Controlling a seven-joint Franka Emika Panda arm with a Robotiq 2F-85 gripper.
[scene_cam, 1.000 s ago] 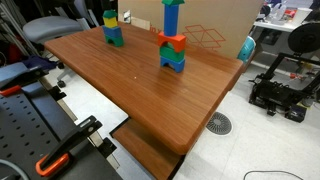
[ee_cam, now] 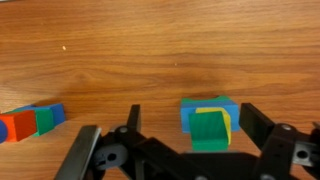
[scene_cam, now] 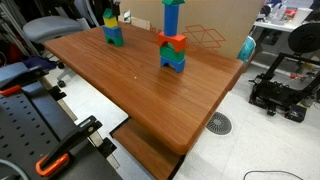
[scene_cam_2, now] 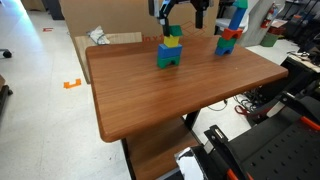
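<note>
A short block tower stands on the wooden table, with green and blue below, yellow above and a green block on top. Over this tower hangs my gripper, open. In the wrist view the green top lies between the spread fingers, closer to the right one, with a gap on either side. Whether the fingertips have come level with that block is hard to tell. A taller tower of green, blue and red blocks with an upright blue piece stands apart from it; in the wrist view its blocks show at the left.
Much of the wooden table is bare, above all the end away from both towers. A cardboard panel rises behind the table. A dark platform sits at the near side.
Beside the top of the short tower, more of my gripper shows now, so it seems to have come down. Both towers stand where they were.
</note>
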